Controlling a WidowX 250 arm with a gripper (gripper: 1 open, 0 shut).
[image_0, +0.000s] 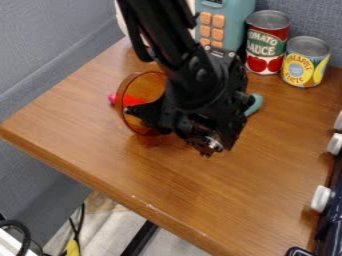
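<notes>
My black gripper (187, 115) hangs over the middle of the wooden table (94, 140), over the side of an orange translucent cup (136, 88), which appears tilted. Part of a pink object (112, 99) shows at the cup's left. A teal object (254, 104) shows just right of the gripper. The fingertips are mostly dark and overlapped by the wrist, so their opening and whatever is between them cannot be made out.
A tomato can (266, 46), a yellow can (305, 66) and a teal device (222, 22) stand at the back. A dark appliance with white knobs (321, 198) lines the right edge. The table's front left is clear.
</notes>
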